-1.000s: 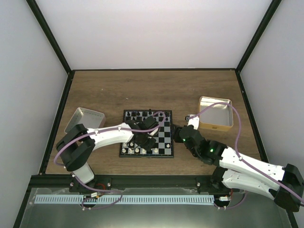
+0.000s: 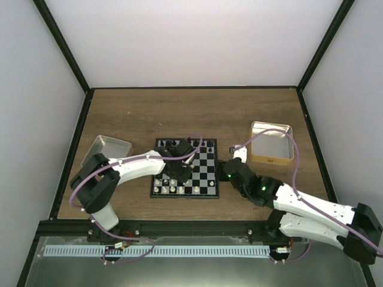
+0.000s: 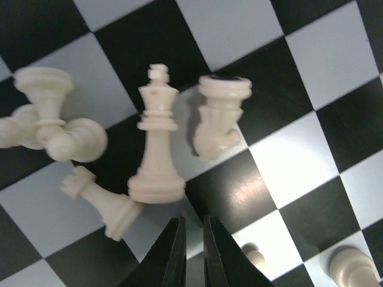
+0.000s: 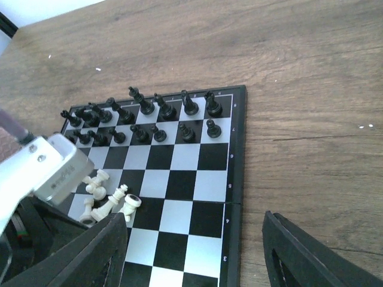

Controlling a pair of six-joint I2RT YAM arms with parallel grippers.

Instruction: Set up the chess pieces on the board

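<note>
The chessboard has black pieces standing in two rows along its far side. My left gripper is over the board, fingers together; whether anything is between them is hidden. In its view lie a white king, a white knight, a white rook and several other white pieces. More white pieces stand along the near side. My right gripper hovers right of the board, fingers apart, nothing seen between them.
A silver tray lies left of the board and a tan box at the back right. Bare wooden table spans the area behind the board. The left arm covers much of the board in the top view.
My left gripper and its cable have shifted slightly leftward over the board. The right arm has moved very slightly.
</note>
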